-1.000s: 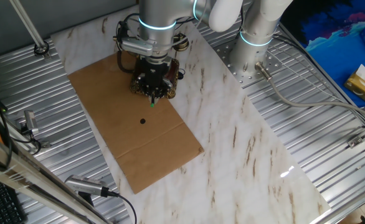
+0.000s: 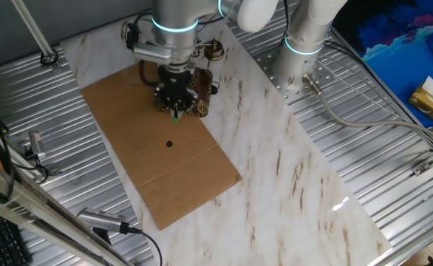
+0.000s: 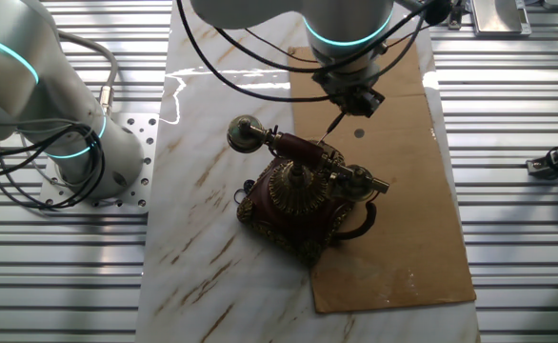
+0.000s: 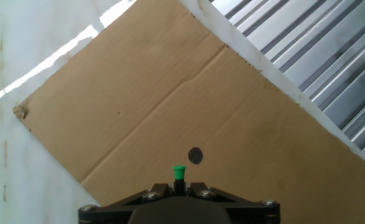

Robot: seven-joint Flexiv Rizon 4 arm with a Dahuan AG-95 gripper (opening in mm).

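My gripper is shut on a slim black stick with a green tip [image 4: 179,172], which points away from the fingers. In exterior view 1 the gripper [image 2: 176,102] hangs over the cardboard, in front of an old-style telephone [image 2: 203,83] that it partly hides. Exterior view 2 shows the dark red and brass telephone [image 3: 293,200] whole, its handset [image 3: 300,150] lying across the cradle. A small black disc [image 4: 195,155] lies flat on the brown cardboard [image 4: 139,81], ahead of the green tip and slightly to its right in the wrist view.
The cardboard lies on a white marbled board [image 2: 275,192] over slatted metal racks [image 2: 61,148]. A small camera-like device [image 2: 102,219] with a cable stands at the board's near left edge. Much of the board on the right is bare.
In exterior view 1 my gripper has shifted slightly left and up, still with the green-tipped stick. More of the telephone shows to its right. The disc and cardboard have stayed put.
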